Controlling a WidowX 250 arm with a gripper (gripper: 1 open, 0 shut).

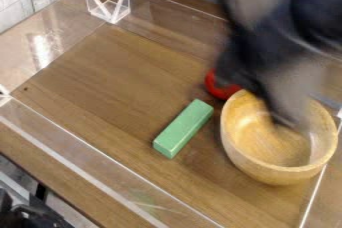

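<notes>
A pale wooden bowl (274,152) sits at the right of the tabletop. A green block (182,128) lies left of it. A red round object (219,84) is just behind the bowl, partly hidden. The dark arm and gripper fill the upper right as a blur, over the back of the bowl and the red object. I cannot make out the fingers or what is between them.
The wooden table (100,92) has clear strips along its edges and free room at the left and front. A clear plastic bracket (111,9) stands at the back left corner.
</notes>
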